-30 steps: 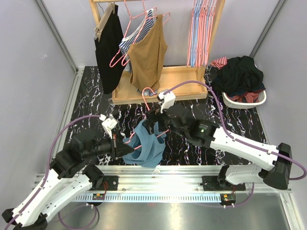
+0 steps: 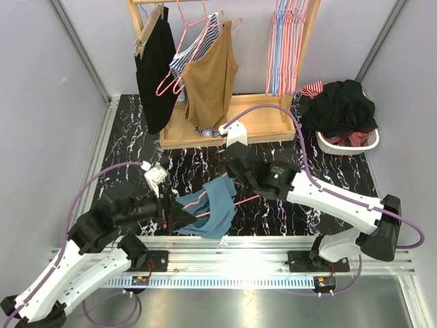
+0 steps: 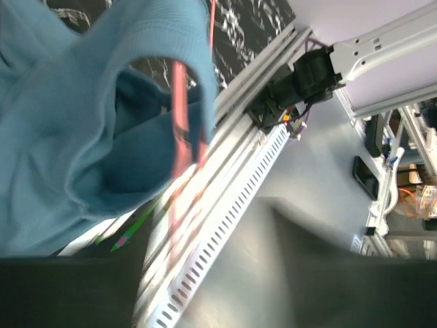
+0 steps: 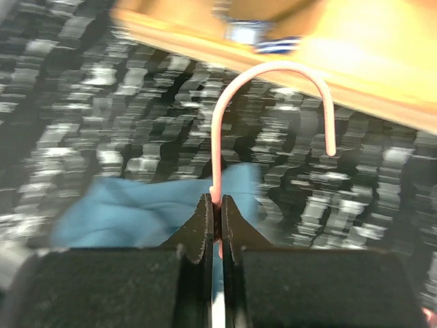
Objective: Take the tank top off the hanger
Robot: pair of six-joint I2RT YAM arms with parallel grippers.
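Note:
The blue-grey tank top (image 2: 218,208) lies on the black marbled surface, with the pink hanger (image 2: 247,200) still running through it. In the right wrist view my right gripper is shut on the neck of the hanger, just under its curved hook (image 4: 280,66). My left gripper is open at the left side of the tank top. Its blurred fingers stand well apart, with a pink hanger bar (image 3: 181,130) coming out of the fabric opening above the gap. Cloth folds hide part of the hanger.
Behind stands a wooden rack (image 2: 256,124) with a brown top (image 2: 208,78), a dark garment and empty hangers (image 2: 287,48) on it. A white basket (image 2: 348,147) of clothes sits at the back right. Metal rails (image 2: 225,253) border the front.
My right gripper shifted slightly. The tank top stays in nearly the same place.

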